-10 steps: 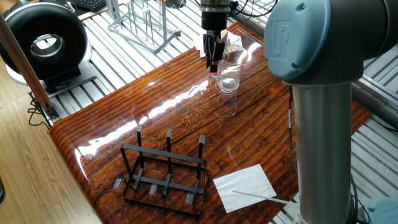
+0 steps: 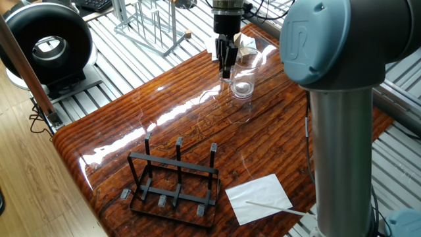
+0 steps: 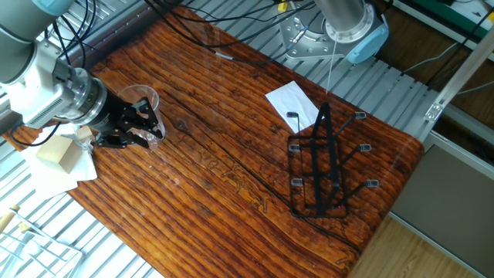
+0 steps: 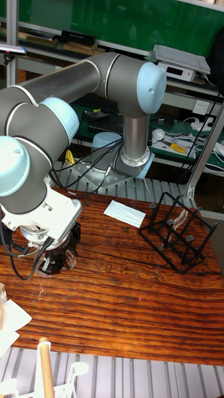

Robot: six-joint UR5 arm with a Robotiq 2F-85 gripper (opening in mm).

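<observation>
A clear cup [image 2: 243, 87] stands upright on the glossy wooden table, with what looks like a handle on its side facing my gripper. My black gripper [image 2: 226, 74] points down right beside the cup, its fingertips at the height of that handle. In exterior view 2 the gripper [image 3: 137, 137] overlaps the cup [image 3: 158, 117] and hides part of it. Whether the fingers are closed on the handle is too small to make out. In exterior view 3 the arm's wrist covers most of the gripper [image 4: 58, 264]. A black wire rack [image 2: 174, 195] sits empty near the opposite end of the table.
A white sheet [image 2: 258, 198] lies beside the rack, with a thin white stick [image 2: 279, 208] jutting towards it from the robot's base. Behind the gripper is a wooden block [image 3: 59, 155] on white paper [image 3: 86, 166]. Between cup and rack the table is bare.
The gripper's fingers look narrower in outline than a second ago, and the gripper has barely shifted. Cup, rack and sheet stay where they were.
</observation>
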